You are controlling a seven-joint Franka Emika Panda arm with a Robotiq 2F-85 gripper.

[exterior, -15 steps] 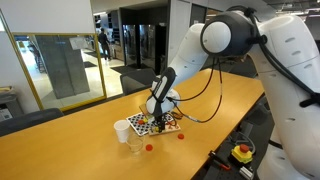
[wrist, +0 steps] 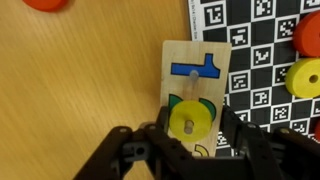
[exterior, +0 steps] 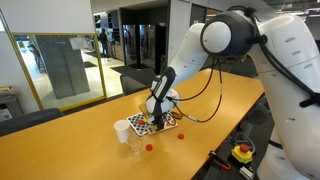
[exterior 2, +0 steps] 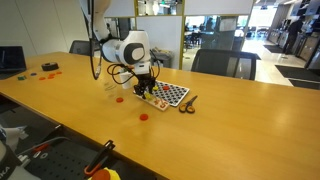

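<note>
In the wrist view, a yellow disc (wrist: 190, 121) with a small knob at its centre sits between the dark fingers of my gripper, which is shut on it. Beneath the disc lies a pale wooden block (wrist: 196, 55) marked with a blue shape; green marking shows around the disc. Whether the disc touches the block cannot be told from above. From the side, the gripper (exterior 2: 150, 91) points down at the wooden block (exterior 2: 157, 102), beside the checkered board (exterior 2: 174, 95).
The checkered board (wrist: 248, 57) carries red and yellow pieces, among them a yellow one (wrist: 304, 78). A white cup (exterior: 122, 131) and a clear glass (exterior: 135, 145) stand nearby. Scissors (exterior 2: 188, 104) and two loose red discs (exterior 2: 144, 117) lie on the table, whose front is largely bare.
The arm shows only a very slight shift at the gripper. The board, cup, glass and loose discs have stayed in place.
</note>
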